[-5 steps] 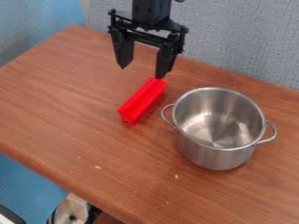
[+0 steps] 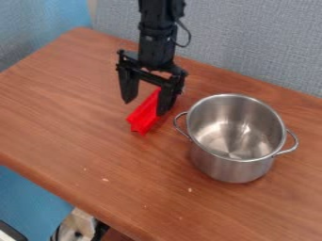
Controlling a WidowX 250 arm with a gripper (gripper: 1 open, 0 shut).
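Note:
My black gripper (image 2: 147,89) hangs open over a red bar (image 2: 143,116), its two fingers on either side of the bar's upper part and partly hiding it. The bar lies slanting on the wooden table. To its right stands a steel pot (image 2: 235,139) with two wire handles, empty as far as it shows.
The wooden table (image 2: 63,113) is clear on the left and at the front. A grey padded wall (image 2: 258,42) runs along the back, and blue flooring shows beyond the table's lower left edge.
My gripper has moved down from above the back of the table to around the red bar. The bar and pot look unmoved.

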